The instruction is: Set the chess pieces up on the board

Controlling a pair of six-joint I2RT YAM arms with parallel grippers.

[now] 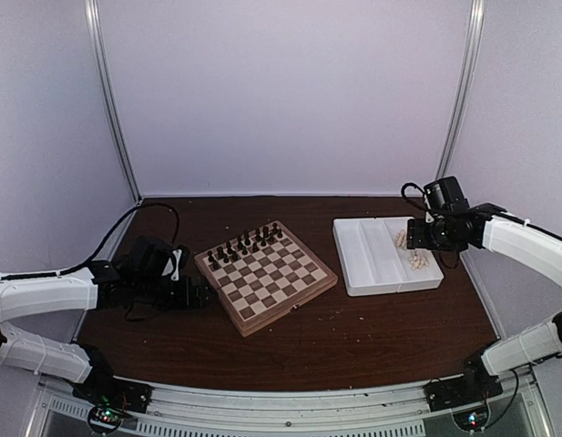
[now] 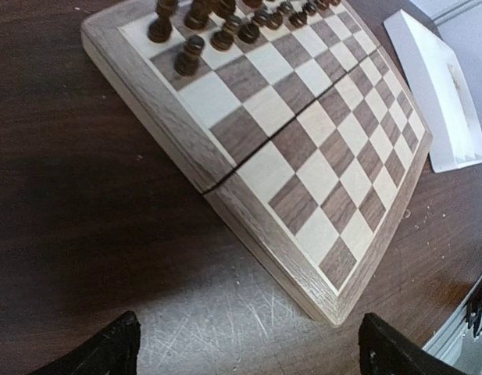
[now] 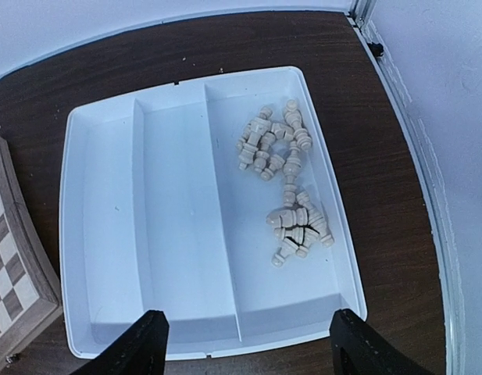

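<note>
The chessboard [image 1: 273,291] carries dark pieces [image 2: 190,58] along its back rows; its front squares are bare. A white tray [image 1: 362,264] with divided sections stands to its right; white pieces [image 3: 291,217] lie heaped in its right compartment. My right gripper hangs over the tray, fingers apart, nothing between them. My left gripper is open at the board's left side, over bare table, nothing between its fingers.
Bare wooden table [image 1: 372,337] lies in front of board and tray and behind them. Walls and metal frame edges enclose the sides and back.
</note>
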